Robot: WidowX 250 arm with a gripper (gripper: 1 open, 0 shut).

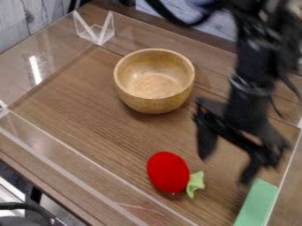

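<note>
A dark robot gripper (236,146) hangs low over the right side of the wooden table, its dark fingers spread apart, open, with nothing seen between them. Below and left of it lies a red object with a green leafy top (168,172), like a toy strawberry or radish. A pale green rectangular item (255,208) lies at the bottom right, just below the gripper. A tan bowl (154,71) sits in the upper middle, left of the arm.
The wooden table (71,115) is mostly clear on the left. A clear V-shaped plastic object (92,26) stands at the upper left. The table's edge runs along the lower left.
</note>
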